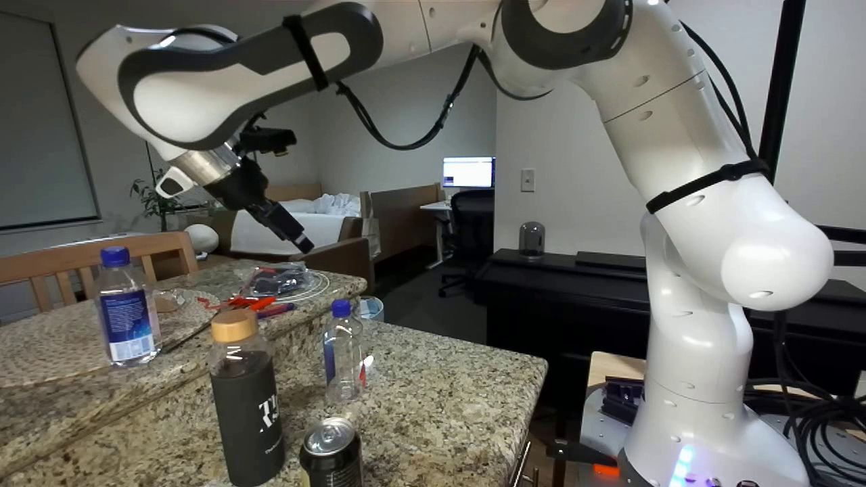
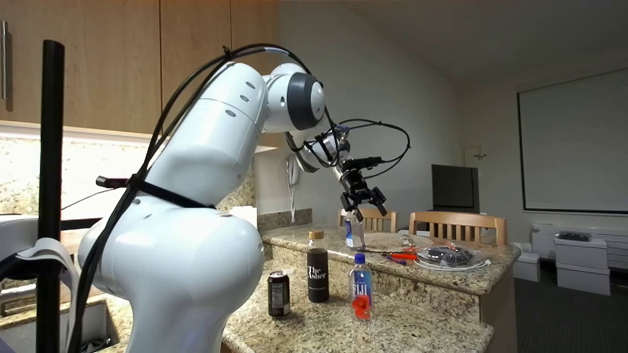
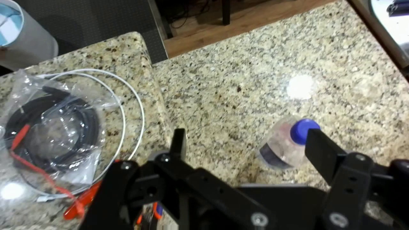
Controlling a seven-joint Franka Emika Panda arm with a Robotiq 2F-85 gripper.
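Open and empty, my gripper hangs in the air above the counters. In the second exterior view the gripper has its fingers spread apart. A clear bottle with a blue cap stands upright on the lower counter, its label partly covered by something red. From the wrist, this bottle lies beyond the right finger, which overlaps its edge; clear counter shows between the fingertips. Another blue-capped bottle stands on the raised counter.
A dark bottle with a wooden lid and a black can stand on the lower counter. Bagged black cable, white cable and red-handled tools lie on the raised counter.
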